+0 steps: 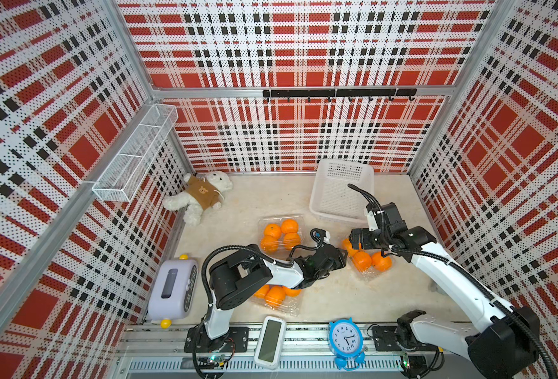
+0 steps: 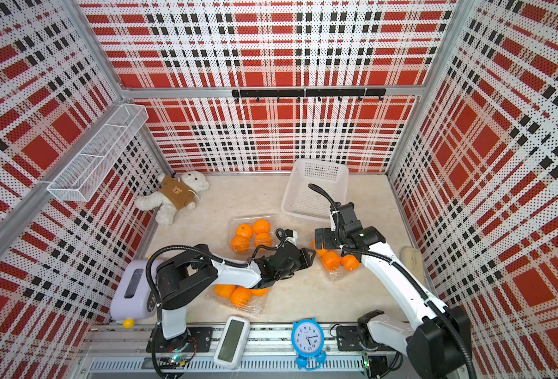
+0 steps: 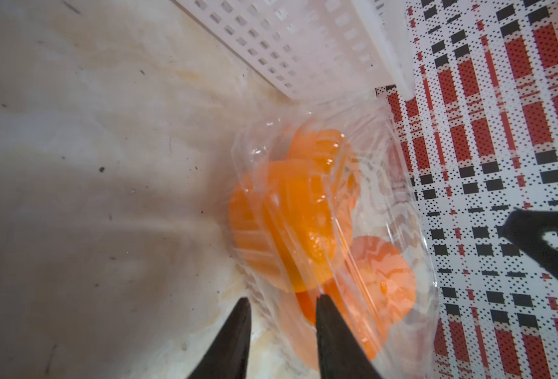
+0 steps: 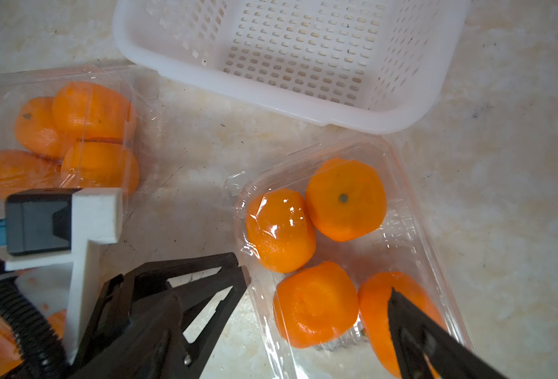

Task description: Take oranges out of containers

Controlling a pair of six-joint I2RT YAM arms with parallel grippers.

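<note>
Three clear plastic boxes of oranges lie on the table: one at centre back (image 1: pixel 281 234), one in front partly behind my left arm (image 1: pixel 275 295), one on the right (image 4: pixel 329 246) with four oranges. My left gripper, part open with nothing clearly between its fingers, is low beside the right box's wall. My right gripper is open above that box, its blurred fingers either side of the front oranges in its wrist view; whether they touch is unclear.
A white perforated basket (image 1: pixel 342 189) stands behind the right box. A plush bear (image 1: pixel 200 192) lies back left. A lilac appliance (image 1: pixel 171 290), a white device (image 1: pixel 269 341) and a blue clock (image 1: pixel 345 338) are along the left and front. The back middle is otherwise clear.
</note>
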